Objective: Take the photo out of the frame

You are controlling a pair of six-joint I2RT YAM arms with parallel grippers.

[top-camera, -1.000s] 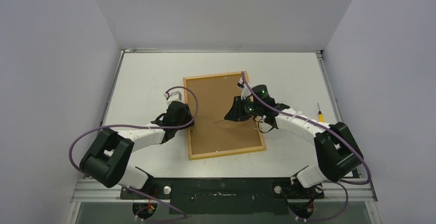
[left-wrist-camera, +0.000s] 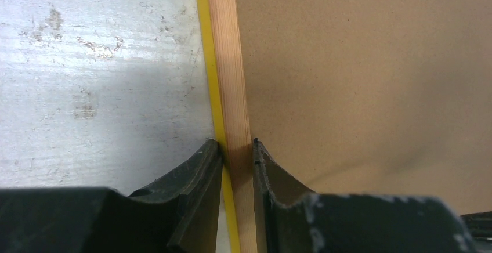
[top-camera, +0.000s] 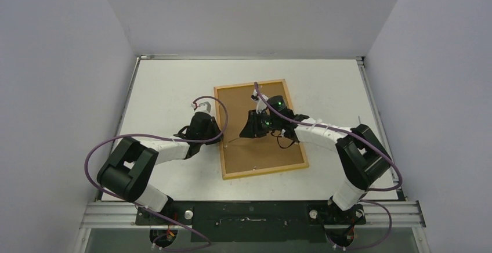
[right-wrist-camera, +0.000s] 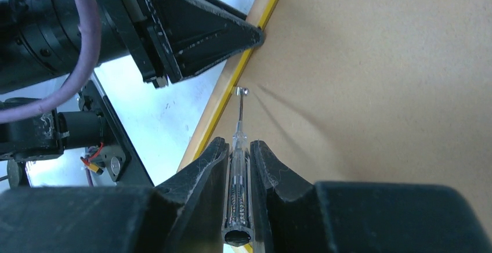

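Note:
The wooden photo frame (top-camera: 265, 173) lies back side up on the white table, its brown backing board (top-camera: 237, 99) facing the camera. My left gripper is shut across the left wooden edge (left-wrist-camera: 230, 85), one finger outside the edge and one inside. A screwdriver with a clear handle (right-wrist-camera: 237, 189) is clamped in my right gripper, over the board. Its thin shaft (right-wrist-camera: 241, 108) points at a small metal clip (right-wrist-camera: 242, 91) on the inner side of the left edge. Whether tip and clip touch, I cannot tell. The photo is out of sight.
Another clip (top-camera: 254, 167) sits at the frame's front edge. At the far right, the shaft of another screwdriver (top-camera: 359, 118) shows beside the right arm. Behind the frame and to its left, the table (top-camera: 168, 90) is bare.
The frame has slid a little to the right along with my left gripper. My right gripper has moved left, bringing the screwdriver tip close to the left edge. The right arm now covers the other screwdriver's yellow handle.

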